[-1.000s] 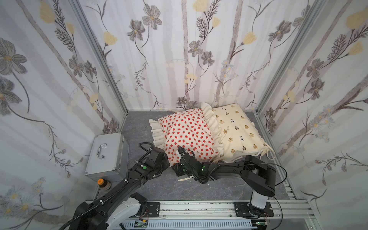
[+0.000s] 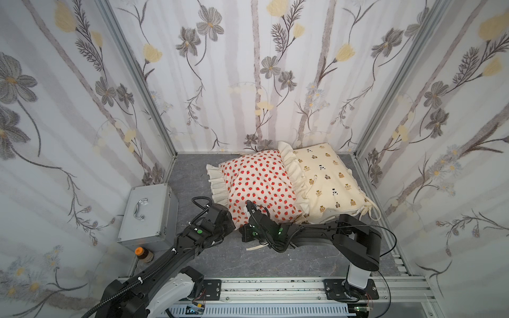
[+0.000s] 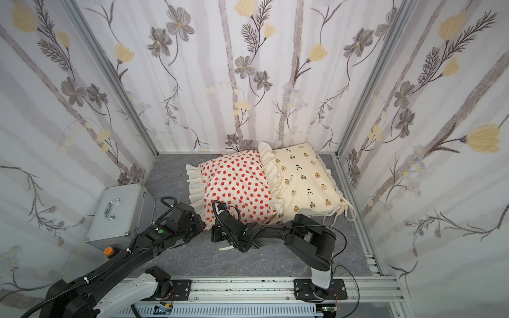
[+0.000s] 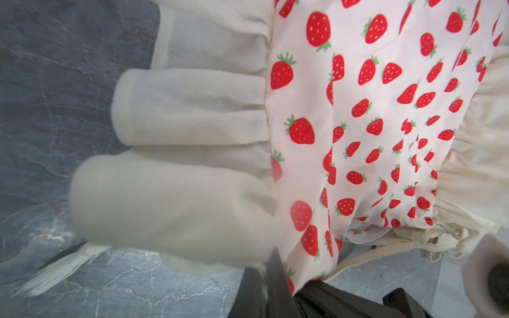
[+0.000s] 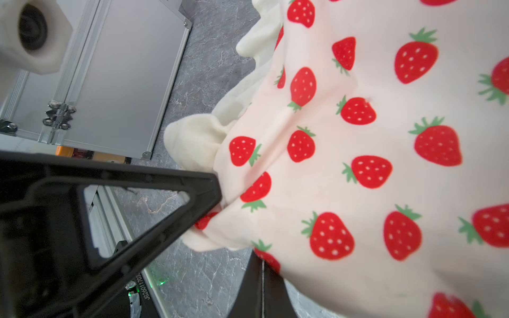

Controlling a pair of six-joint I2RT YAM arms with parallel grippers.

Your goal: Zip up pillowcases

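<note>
A strawberry pillowcase with cream ruffles lies beside a cream animal-print pillowcase; cream ties lie at the near edge. My left gripper is at the strawberry case's lower left corner, shut, its tips at the ruffle and fabric edge; whether fabric is pinched there is unclear. My right gripper is shut, with nothing seen between its fingers, just under a fold of strawberry fabric at the near edge. The two grippers are close together, the left one's black frame beside the fabric in the right wrist view. No zipper is clearly visible.
A silver case stands at the left, with an orange-capped bottle in front of it. Patterned walls close in the back and sides. Bare grey floor lies in front of the pillows.
My right arm has risen very slightly over the last second. The left arm and both pillowcases look unchanged.
</note>
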